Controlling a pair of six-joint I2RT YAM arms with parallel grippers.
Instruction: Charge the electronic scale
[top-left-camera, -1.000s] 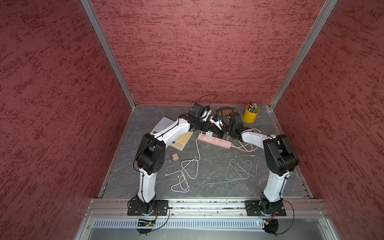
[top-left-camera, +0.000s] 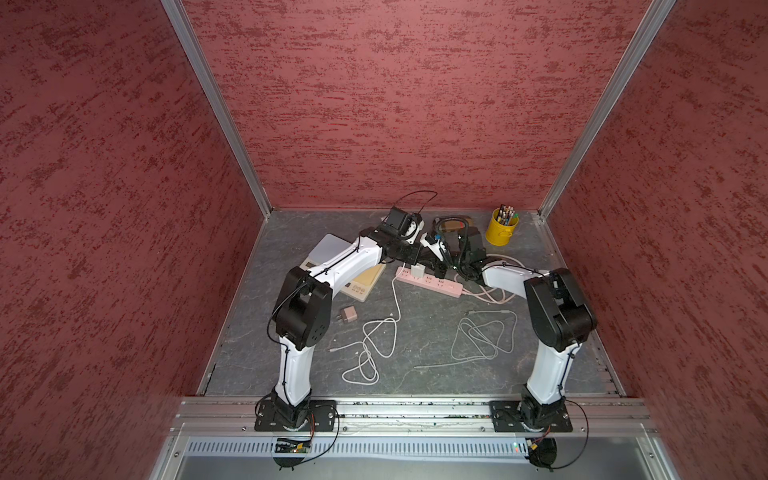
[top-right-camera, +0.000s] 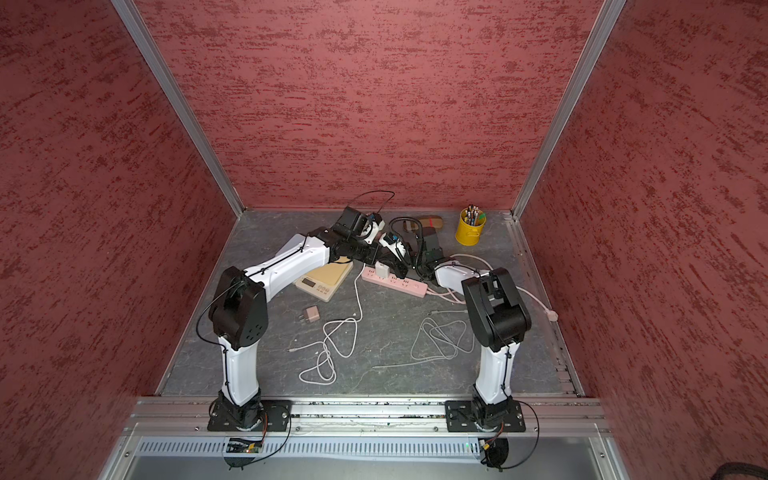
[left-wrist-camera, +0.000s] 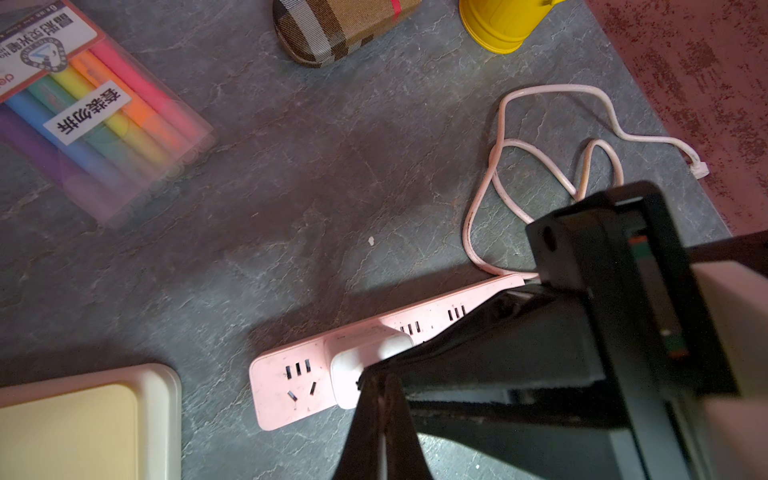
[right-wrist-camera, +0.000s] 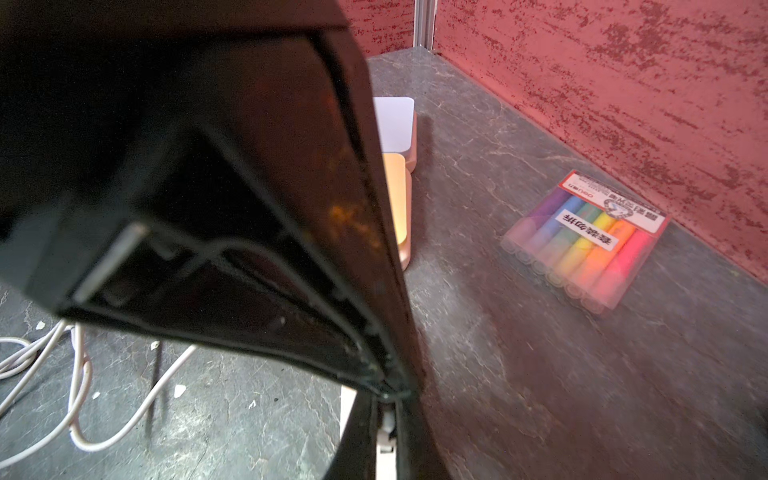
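The white charger block (left-wrist-camera: 364, 360) stands in the pink power strip (top-left-camera: 449, 288), near its left end. Both grippers meet over the block. My left gripper is shut; anything thin between its fingers is hidden. My right gripper is shut on a small white piece, perhaps a cable plug, though too little shows to be sure. A white cable (top-left-camera: 397, 304) runs from the front up past the strip's left end and disappears behind the left gripper. The cream scale (top-left-camera: 365, 285) lies left of the strip, partly under the left arm.
A pink plug adapter (top-left-camera: 349, 313) and a second coiled white cable (top-left-camera: 480, 357) lie in front. Behind are a marker pack (left-wrist-camera: 120, 112), a checked case (left-wrist-camera: 344, 32) and a yellow pencil pot (top-left-camera: 501, 230). The strip's own cord (top-left-camera: 497, 300) loops on the right.
The left gripper has shifted very slightly over the block. The right arm, strip, scale and cables look the same.
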